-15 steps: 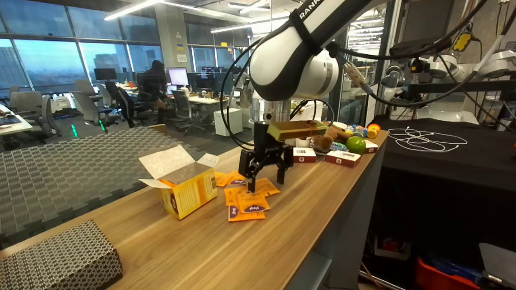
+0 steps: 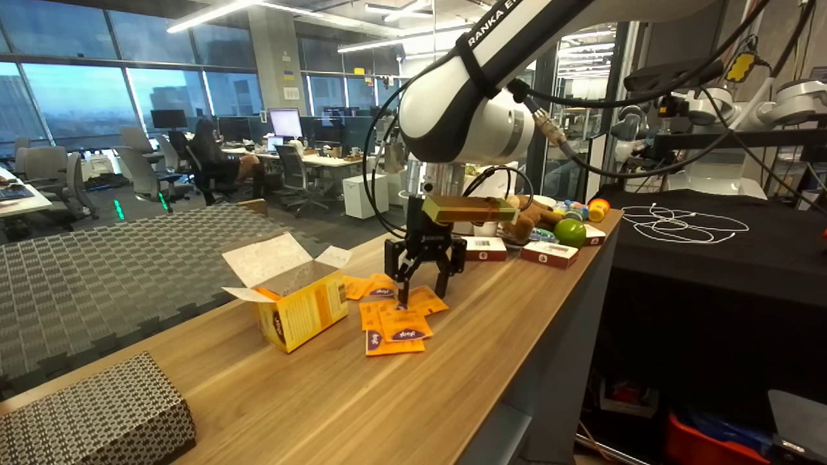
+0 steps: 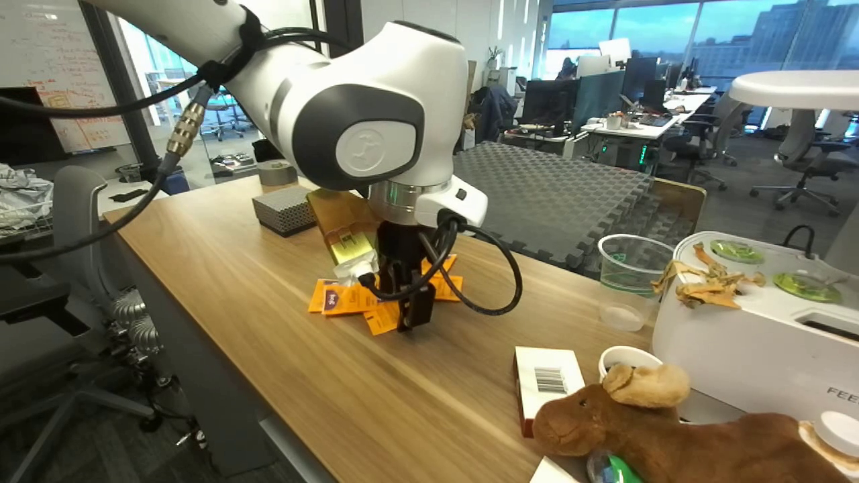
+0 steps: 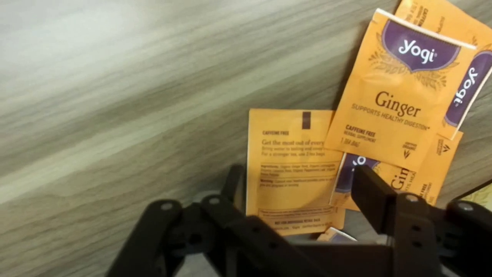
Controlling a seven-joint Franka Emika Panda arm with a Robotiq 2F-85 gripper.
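Several orange Yogi tea sachets (image 2: 403, 324) lie loosely overlapped on the wooden table. Over their back edge, my gripper (image 2: 423, 298) points down, its fingers parted. In the wrist view, one sachet lying back side up (image 4: 290, 171) shows between the two fingertips, with a Ginger sachet (image 4: 401, 87) overlapping its right side. The right finger (image 4: 369, 198) reaches over part of the pile, while the left one is just off the sachet's left edge. Whether the tips touch the sachets cannot be told. An open yellow tea box (image 2: 314, 310) stands left of the pile, something orange inside.
A black-and-white patterned box (image 2: 97, 411) occupies the table's near left corner. Small white-and-red boxes (image 2: 548, 253), a green fruit (image 2: 570, 232) and a brown plush toy (image 3: 644, 418) crowd the other end. Bare tabletop lies in front of the sachets.
My gripper's fingers have drawn closer together, with the arm shifting slightly left in exterior view 1. Sachets and tea box look unmoved. In the background, a standing person is now seated.
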